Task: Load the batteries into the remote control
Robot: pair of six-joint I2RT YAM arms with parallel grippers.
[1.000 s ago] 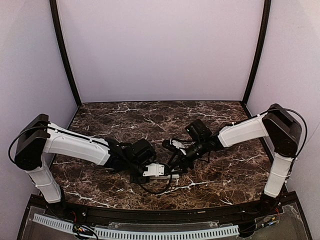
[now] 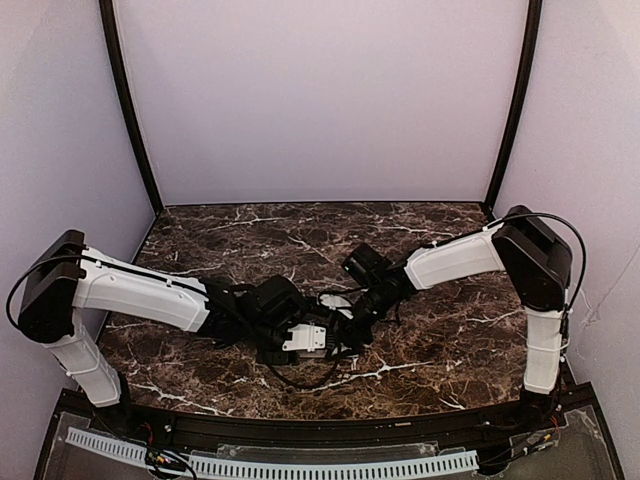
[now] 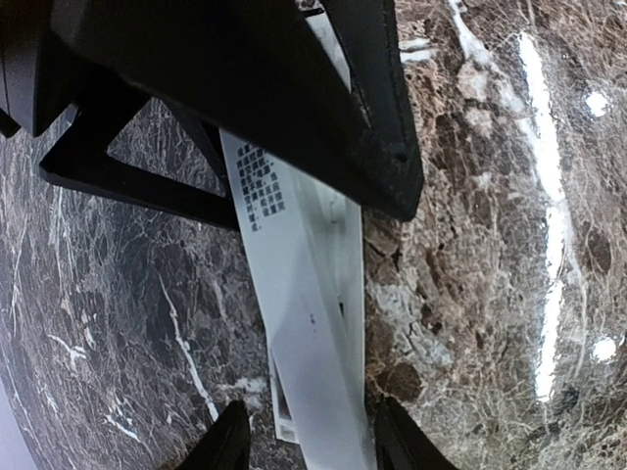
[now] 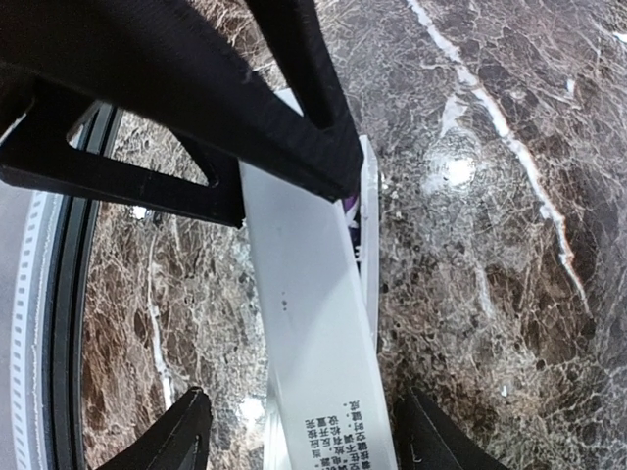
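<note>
The white remote lies on the marble table, with its pale back cover askew over the body, exposing part of the inside. Something purple shows in the compartment in the right wrist view. My left gripper is over one part of the remote, its fingers apart either side of the cover. My right gripper is close beside it, also with fingers apart around the cover. Whether either touches the cover is unclear. The grippers hide much of the remote in the top view.
Bare marble table is clear behind and around the arms. The two grippers crowd each other at the front middle. A dark rail runs along the front edge, and pale walls stand at the sides and back.
My right arm and gripper have moved left, closer to my left gripper, over the last second. My left gripper has shifted slightly left.
</note>
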